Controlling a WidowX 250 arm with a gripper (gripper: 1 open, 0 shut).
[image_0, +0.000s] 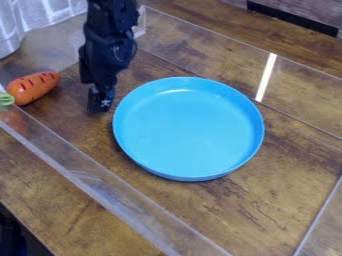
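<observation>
My black gripper (99, 85) hangs low over the wooden table at the upper left, its fingers open and pointing down, just left of a blue round plate (187, 128). An orange toy carrot (34, 86) with a green top lies at the far left, apart from the gripper. I see nothing clearly between the fingers.
The bare wooden table (267, 210) is free to the right and front of the plate. A clear plastic edge runs diagonally across the lower left. A pale translucent object (20, 20) stands in the top left corner.
</observation>
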